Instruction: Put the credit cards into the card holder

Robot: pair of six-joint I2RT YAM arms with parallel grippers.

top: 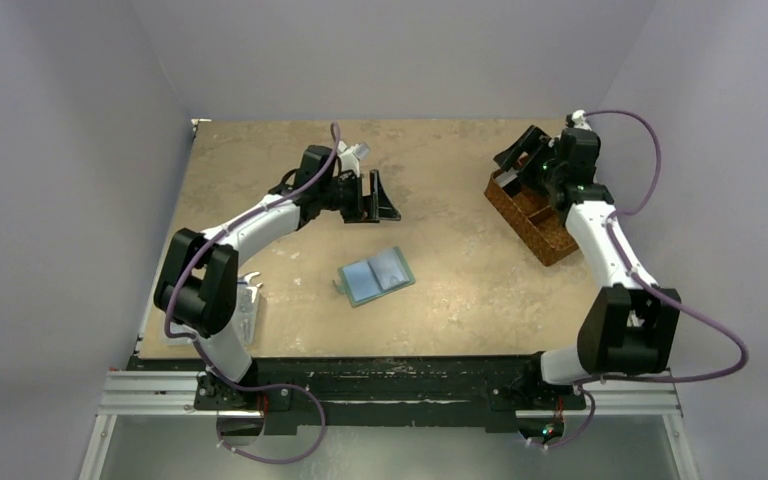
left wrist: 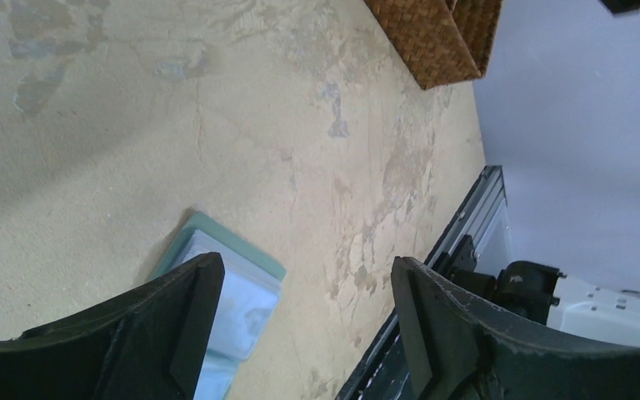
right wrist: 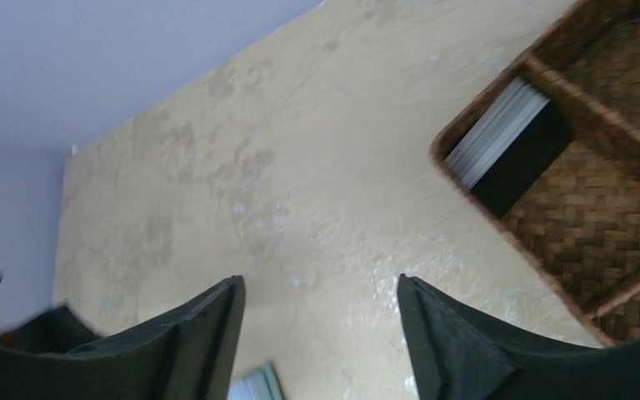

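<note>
The card holder [top: 362, 282] lies unfolded on the table, a green-edged booklet with two pale pockets; its corner [left wrist: 235, 298] shows low in the left wrist view. Behind it and above the table, my left gripper [top: 382, 212] is open and empty. White and black cards [right wrist: 504, 137] stand in one compartment of the woven basket [top: 522, 225], seen in the right wrist view. Over the basket's far-left corner hovers my right gripper [top: 520, 152]. Its two fingers are apart, with only the blurred tabletop between them in its own wrist view.
A clear plastic box [top: 245, 315] sits at the front left, partly under the left arm. The basket's dividers [right wrist: 608, 112] form raised walls around the cards. Free tabletop [top: 455, 240] stretches between holder and basket.
</note>
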